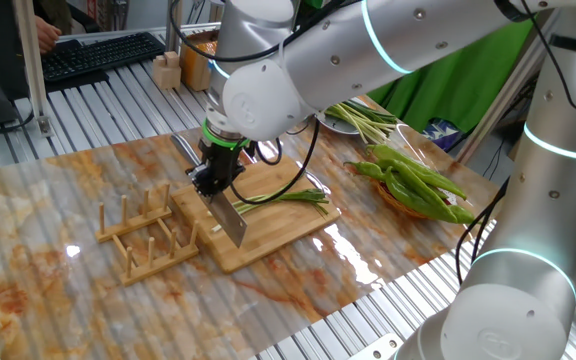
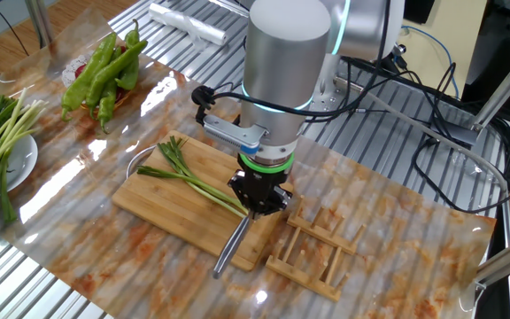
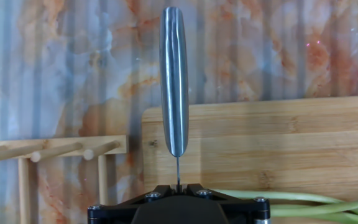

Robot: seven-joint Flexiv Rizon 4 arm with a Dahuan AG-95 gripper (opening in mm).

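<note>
A knife with a broad steel blade (image 1: 228, 219) and a silvery handle (image 3: 174, 81) is held in my gripper (image 1: 216, 182), which is shut on the blade close to the handle. The blade hangs over the wooden cutting board (image 1: 258, 249), near its left part in exterior view 1; whether its edge touches the board cannot be told. Green scallions (image 2: 182, 173) lie across the board, their pale ends by the knife. In the wrist view, scallion stalks (image 3: 316, 210) show to the right of the fingers. The handle (image 2: 232, 246) points away past the board's edge in exterior view 2.
A wooden peg rack (image 1: 148, 245) stands close beside the board. Green peppers (image 1: 408, 185) fill a basket, and more scallions (image 2: 0, 151) lie on a white plate (image 2: 23, 163). The marbled tabletop (image 1: 48, 290) is clear at the front left.
</note>
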